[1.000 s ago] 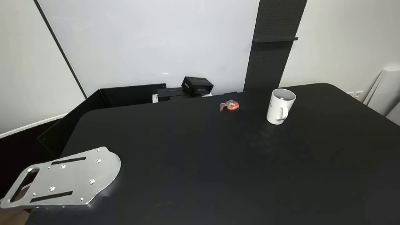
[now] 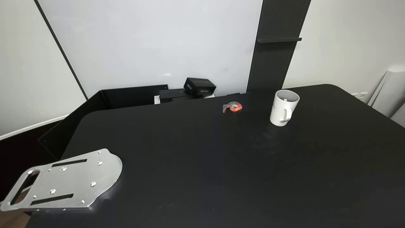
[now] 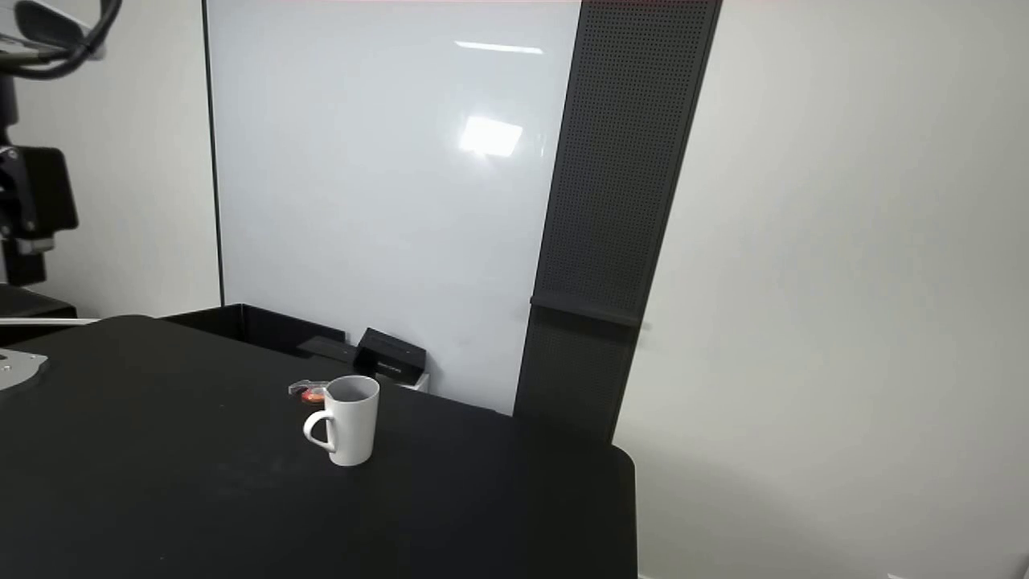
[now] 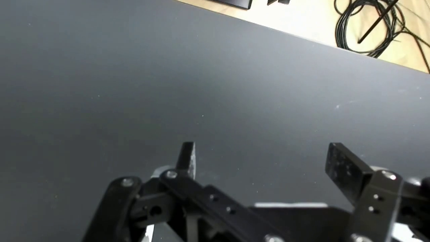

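A white mug (image 2: pixel 281 110) stands upright on the black table (image 2: pixel 212 163), toward its back right in exterior view 1. Close to the back edge lies a small clear tape dispenser with a red-orange roll (image 2: pixel 235 106); in exterior view 2 the mug (image 3: pixel 352 425) partly covers the dispenser (image 3: pixel 310 392). My gripper is open in the wrist view, its two fingers wide apart with bare table beneath and nothing between them. Mug and tape are both out of the wrist view. Part of the arm (image 3: pixel 34 193) shows raised at the left edge of exterior view 2.
A silver mounting plate (image 2: pixel 76 178) occupies the table's front left corner. Behind the back edge sit a black bin (image 2: pixel 129 97) and a black box (image 2: pixel 200 87). Coiled cable (image 4: pixel 342 30) lies on the floor past the table edge. Mid-table is clear.
Mug, tape and plate have stayed in place in exterior view 1.
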